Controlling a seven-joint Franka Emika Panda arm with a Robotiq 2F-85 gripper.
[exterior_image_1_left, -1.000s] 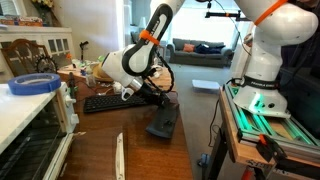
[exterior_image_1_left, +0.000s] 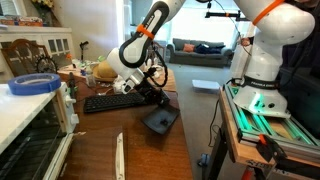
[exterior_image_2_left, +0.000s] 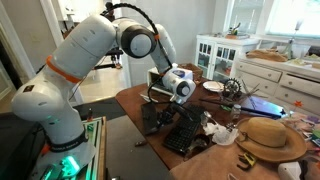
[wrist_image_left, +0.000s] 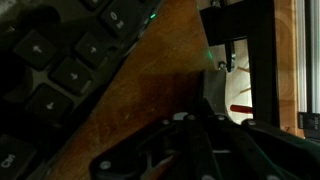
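A dark, flat, tray-like panel (exterior_image_1_left: 161, 119) hangs tilted over the wooden table near its right edge in exterior view 1. My gripper (exterior_image_1_left: 158, 99) is shut on the upper end of this dark panel. In exterior view 2 the panel (exterior_image_2_left: 151, 119) shows at the left of the gripper, close to the table edge. A black keyboard (exterior_image_2_left: 184, 134) lies on the table beside the gripper; its keys (wrist_image_left: 75, 72) fill the left of the wrist view. Dark fingers (wrist_image_left: 205, 95) reach up from the bottom there, and the exact contact is too dark to make out.
A brown hat (exterior_image_2_left: 268, 132) and several small items lie beyond the keyboard. A roll of blue tape lies on the white surface at the left in exterior view 1. Bare wood (exterior_image_1_left: 160, 160) lies in front of the panel, and the table edge is close on its right.
The dark panel has turned and tipped in my grip, its lower edge now slanting up to the right and sitting slightly higher. The arm has shifted only a little.
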